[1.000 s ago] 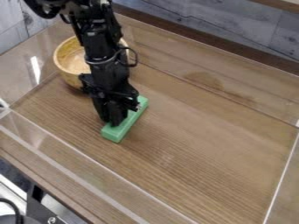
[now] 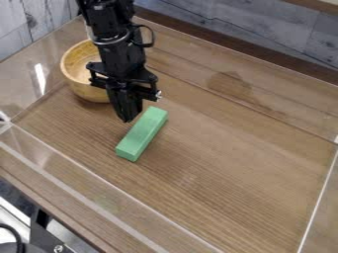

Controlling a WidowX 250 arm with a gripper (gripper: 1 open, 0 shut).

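Observation:
My gripper [image 2: 126, 99] is shut, hanging over the wooden table just above and left of a green rectangular block [image 2: 141, 134], which lies flat and slanted on the tabletop. Nothing shows between the fingertips. A round tan wooden bowl [image 2: 79, 72] stands behind the gripper to the left, partly hidden by the black arm.
The table [image 2: 238, 158] is clear to the right and toward the front. A pale raised edge runs along the right side. Dark cables lie at the lower left beyond the table's edge.
The gripper has moved up and back, away from over the green block toward the bowl. The block now shows fully and looks to lie where it was.

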